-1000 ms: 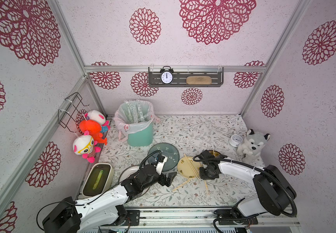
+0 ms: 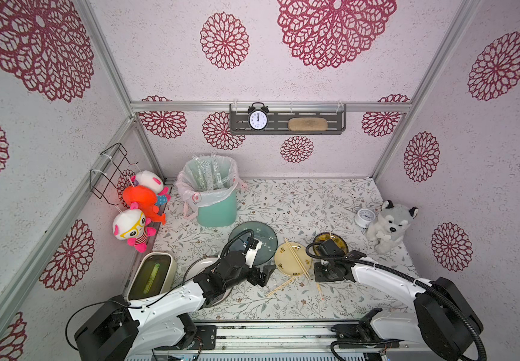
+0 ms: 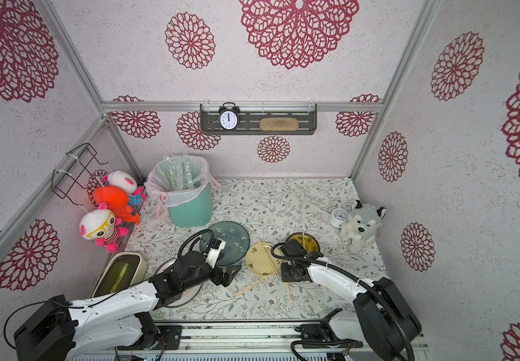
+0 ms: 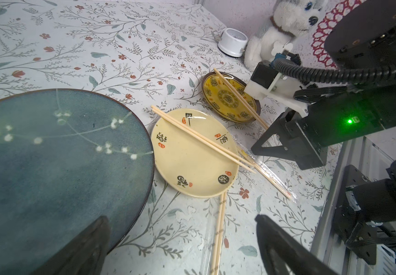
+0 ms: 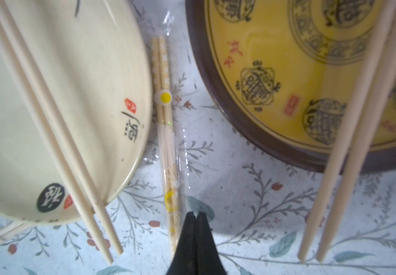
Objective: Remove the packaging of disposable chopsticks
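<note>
Between the cream plate (image 5: 115, 27) and the yellow bowl (image 5: 262, 123), a pair of chopsticks in clear packaging (image 5: 163, 114) lies on the cloth. My right gripper is shut, nothing showing between its fingers, just right of that packet's near end. Another wrapped pair (image 4: 218, 233) lies in front of the plate in the left wrist view. Bare chopsticks (image 4: 202, 138) rest across the cream plate, and another bare pair (image 5: 362, 119) leans over the bowl's rim. Standing open and empty, my left gripper points at the cloth in front of the plates.
A blue-green plate (image 4: 60, 169) stands left of the cream one. The green bin (image 2: 216, 210) at the back left holds clear wrappers (image 2: 210, 173). A plush husky (image 2: 392, 225) and white clock (image 2: 365, 217) sit at the right. The back middle is free.
My right arm has shifted slightly to the right and nearer the front edge, showing more of the yellow bowl. My right gripper has closed just beside the wrapped chopsticks between the cream plate and the bowl, without catching them. The left arm has barely moved.
</note>
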